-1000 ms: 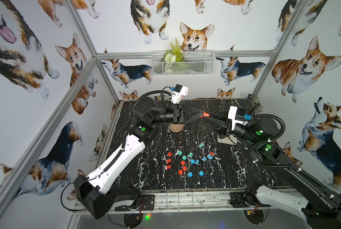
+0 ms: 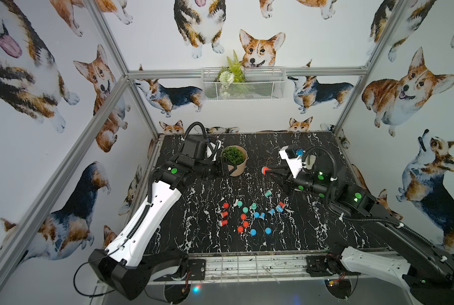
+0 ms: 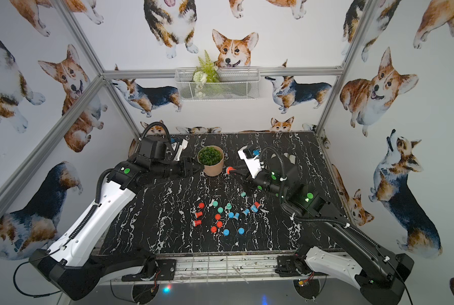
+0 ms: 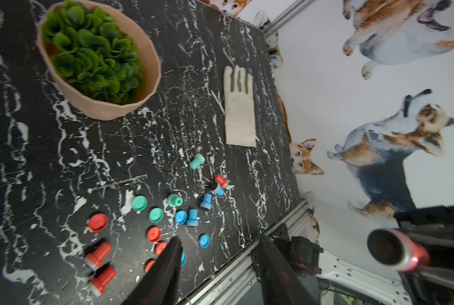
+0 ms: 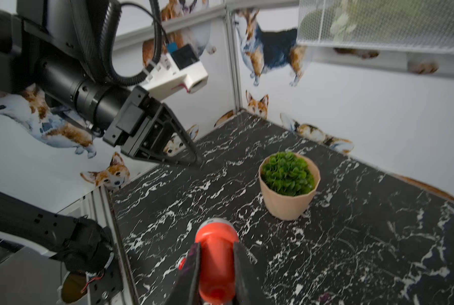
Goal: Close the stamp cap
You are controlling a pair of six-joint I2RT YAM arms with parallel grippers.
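A red stamp (image 5: pixel 216 264) is pinched between the fingers of my right gripper (image 2: pixel 270 172), held in the air above the table. Its dark round end (image 4: pixel 387 247), edged with a pale rim, points outward in the left wrist view; no cap shows on that end. My left gripper stands partly open and empty, apart from the stamp and close to the potted plant in the top views. Loose on the table lie several red caps (image 4: pixel 98 222), two red stamps (image 4: pixel 98 254) toward the left, and blue and green pieces (image 4: pixel 192 217).
The potted plant (image 3: pixel 210 161) stands at the back middle, near the left gripper. A white glove (image 4: pixel 240 109) lies flat on the right side. A wire basket (image 2: pixel 243 84) hangs on the back wall. Bare table surrounds the small pieces.
The left gripper was at the stamp's end a second ago; it has since drawn back left. The right gripper, still holding the red stamp, has turned and shifted slightly left and lower.
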